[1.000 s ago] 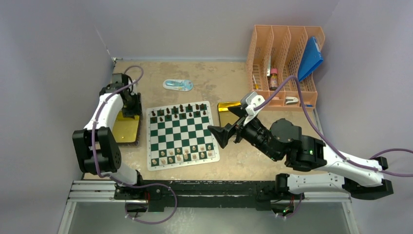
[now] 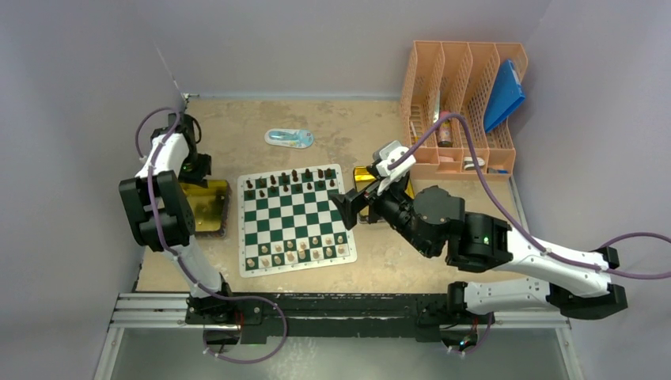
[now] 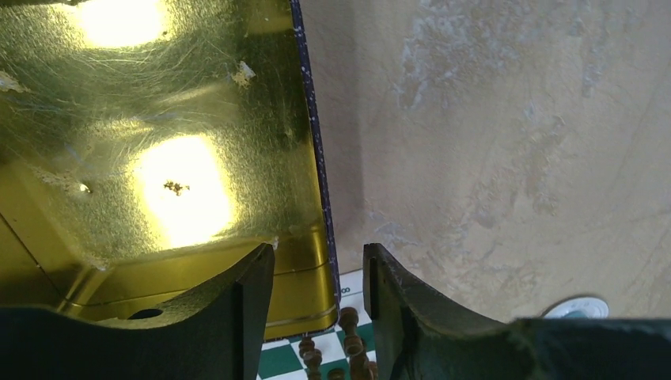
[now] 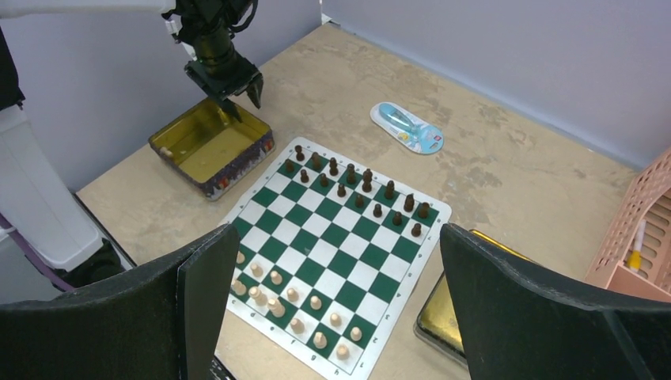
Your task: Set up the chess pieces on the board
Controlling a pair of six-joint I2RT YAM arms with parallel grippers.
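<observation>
The green-and-white chessboard (image 2: pixel 291 219) lies mid-table, dark pieces along its far side and light pieces along the near side. My left gripper hangs over the far-right part of the left gold tray (image 2: pixel 207 214), fingers apart, the tray's rim between them; the tray floor visible in the left wrist view holds no piece, though a small pale item (image 4: pixel 164 152) shows at its left end in the right wrist view. My right gripper stands open above the board's right side, beside the right gold tray (image 4: pixel 439 317).
A blue blister pack (image 2: pixel 289 138) lies behind the board. A pink organiser (image 2: pixel 427 103) with a blue folder stands at back right. Walls bound the table; bare table lies behind the board and in front of the right tray.
My left arm has drawn back leftward from the tray's far-right corner. My right arm has shifted slightly left and up in the top view.
</observation>
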